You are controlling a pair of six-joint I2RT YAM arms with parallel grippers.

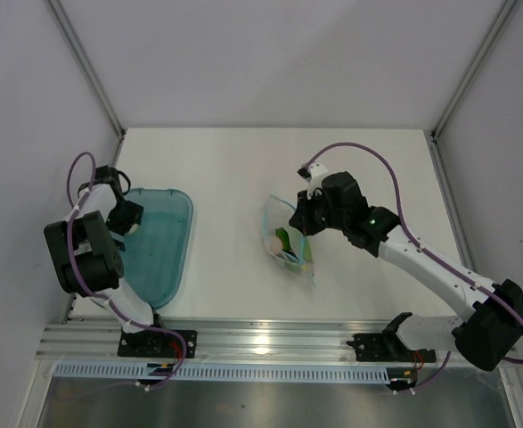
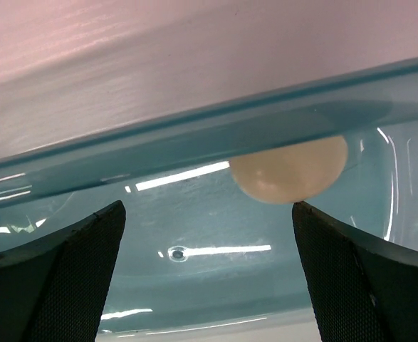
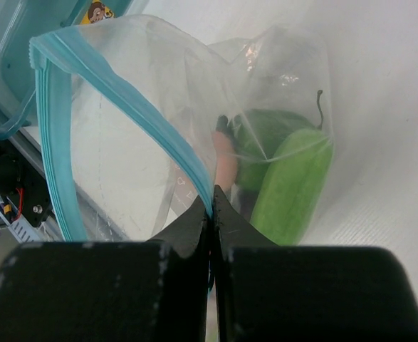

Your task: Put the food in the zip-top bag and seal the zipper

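Note:
In the teal tray point(image 1: 163, 259) a pale yellow rounded food piece point(image 2: 283, 171) lies against the side wall, under my open left gripper, which has nothing between its fingers. The zip top bag point(image 3: 159, 85) stands at the table's centre, its blue zipper mouth open, holding a long green vegetable point(image 3: 287, 185), a rounder green one point(image 3: 258, 132) and a pinkish item point(image 3: 224, 164). My right gripper is shut on the bag's zipper edge.
The white table point(image 1: 216, 178) is clear behind and between the tray and the bag. Walls enclose the left, back and right sides, and a metal rail point(image 1: 261, 330) runs along the front edge.

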